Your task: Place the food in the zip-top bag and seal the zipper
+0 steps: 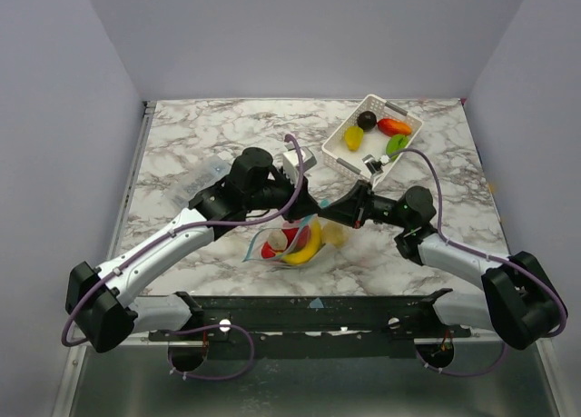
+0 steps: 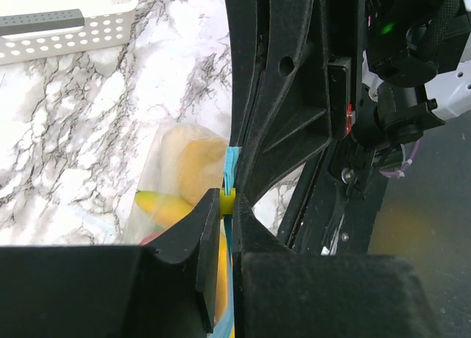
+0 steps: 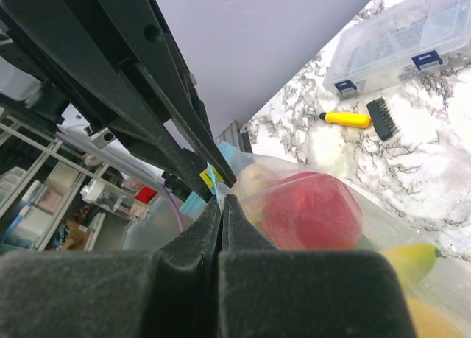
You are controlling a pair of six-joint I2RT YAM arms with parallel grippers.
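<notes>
The zip top bag (image 1: 273,252) lies on the table holding a banana (image 1: 305,246), red food (image 3: 309,210) and other pieces. Both grippers meet at its blue zipper. My left gripper is shut on the zipper strip, with a yellow piece between its fingertips. My right gripper is shut at the same strip, close beside the left one; the left wrist view shows the blue strip at its fingertips.
A white basket (image 1: 337,148) with produce stands at the back right. A clear case (image 3: 397,32), a yellow-handled tool (image 3: 346,118) and a black comb-like piece (image 3: 381,118) lie beyond the bag. The back left table is mostly clear.
</notes>
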